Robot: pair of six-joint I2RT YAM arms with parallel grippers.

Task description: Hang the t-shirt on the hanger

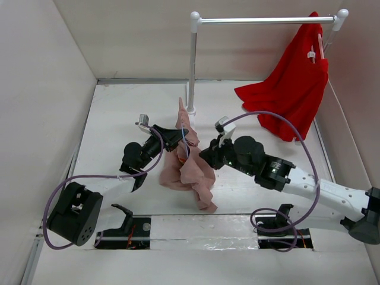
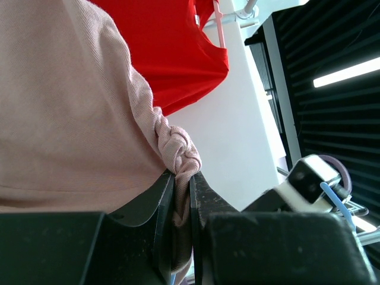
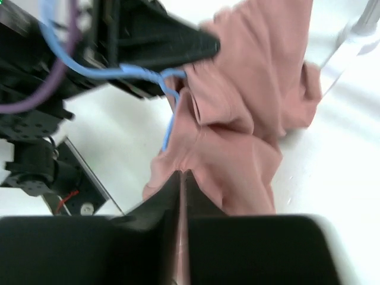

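A dusty pink t-shirt hangs in folds from my left gripper, partly resting on the white surface. In the left wrist view that gripper is shut on a bunched edge of the pink fabric. A thin blue hanger shows against the shirt and left gripper in the right wrist view. My right gripper is just right of the shirt in the top view; in its own view the fingertips are blurred against the fabric, and whether anything is between them is unclear.
A white-and-metal rack stands at the back, with a red shirt on hangers at its right end. Its left post rises just behind the pink shirt. The white floor at left is clear.
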